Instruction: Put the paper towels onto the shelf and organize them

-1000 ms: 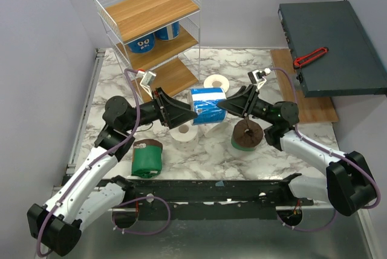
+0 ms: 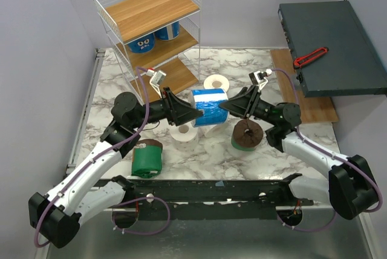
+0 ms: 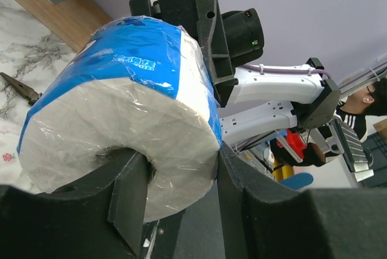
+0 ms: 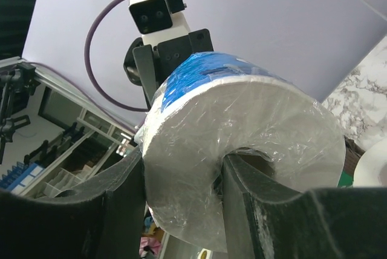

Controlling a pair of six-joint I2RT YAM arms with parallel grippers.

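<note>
A blue-and-white wrapped paper towel roll [image 2: 208, 106] hangs above the table's middle between both grippers. My left gripper is shut on one end, fingers over the rim and into the core; my right gripper grips the other end likewise. The white wire shelf [image 2: 151, 11] stands at the back left, with two blue packages [image 2: 141, 43] on its middle board; its top board is bare. White rolls [image 2: 216, 81] stand on the table below, along with a green roll [image 2: 147, 160] at front left and a brown-topped one [image 2: 247, 131] at right.
A dark panel [image 2: 332, 35] with a red tool [image 2: 309, 58] sits at the back right over a wooden board [image 2: 317, 111]. Bare marble [image 2: 106, 89] shows at the left. The low shelf board [image 2: 175, 77] shows no package in its visible part.
My left gripper has moved slightly right onto the end of the roll. The roll and my right gripper stay nearly still.
</note>
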